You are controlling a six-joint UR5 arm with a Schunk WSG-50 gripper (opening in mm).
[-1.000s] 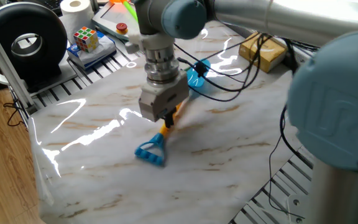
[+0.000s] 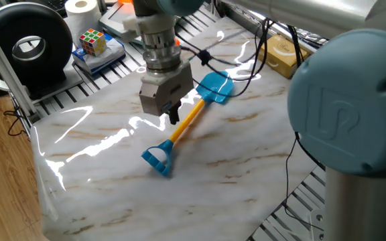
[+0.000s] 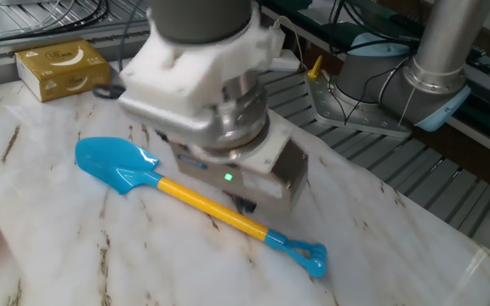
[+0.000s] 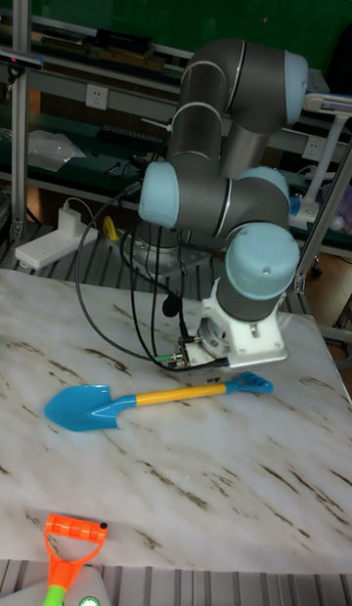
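Note:
A toy shovel with a blue scoop, yellow shaft (image 2: 187,122) and blue D-shaped handle lies on the marble-patterned tabletop. My gripper (image 2: 174,119) points down close beside the shaft, towards its handle end. In exterior view 2 the whole yellow shaft (image 3: 211,209) shows in front of the dark fingertips (image 3: 244,205), with nothing seen wrapped around it. Exterior view 3 shows the shovel's scoop (image 4: 83,408) at left, while the wrist partly covers the fingers. How far the fingers stand apart is too small and dark to tell.
A yellow box (image 2: 280,55) stands at the table's edge. A Rubik's cube (image 2: 92,41) rests on a blue-white pack beyond the slatted edge. An orange handle (image 4: 75,539) shows at the near edge in exterior view 3. Cables loop beside the wrist. Much of the tabletop is bare.
The shovel has shifted and turned slightly, its scoop now showing more fully in exterior view 1.

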